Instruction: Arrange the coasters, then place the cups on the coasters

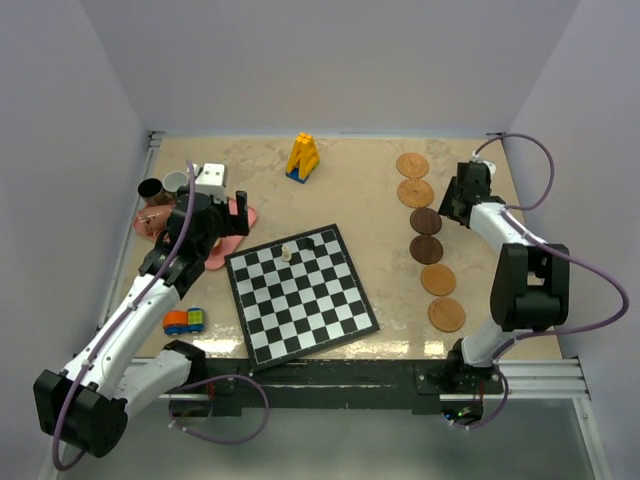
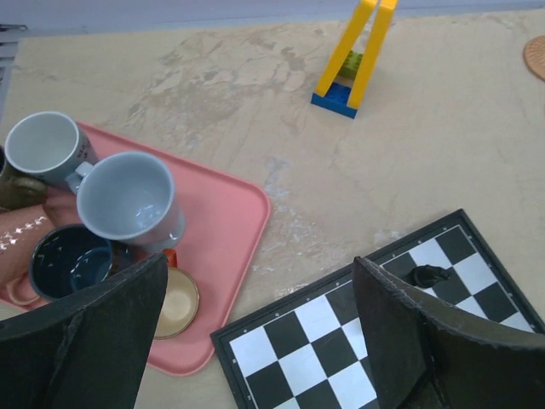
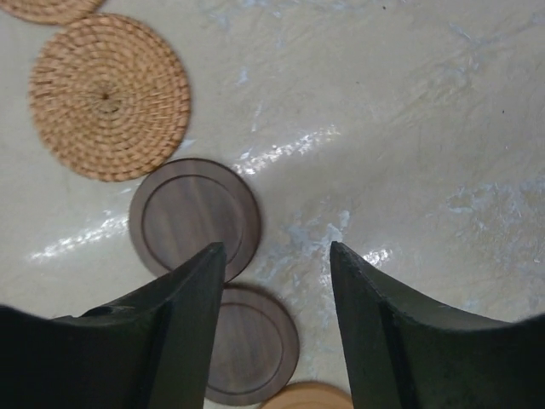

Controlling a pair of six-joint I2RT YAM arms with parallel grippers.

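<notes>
My left gripper (image 1: 236, 210) hangs open over the pink tray (image 2: 220, 230) of cups at the left. In the left wrist view the tray holds a white mug (image 2: 44, 145), a pale blue cup (image 2: 128, 196), a dark blue cup (image 2: 72, 260), a pinkish cup (image 2: 19, 239) and a cream cup (image 2: 174, 302), with nothing between the fingers. My right gripper is open over the table, right of the column of coasters: woven ones (image 3: 111, 94) and dark round ones (image 3: 194, 213), with lighter ones below.
A chessboard (image 1: 300, 298) with a few pieces fills the lower middle. A yellow toy (image 1: 303, 155) on a blue base stands at the back. Toy blocks (image 1: 183, 322) lie at the front left. The table between toy and coasters is clear.
</notes>
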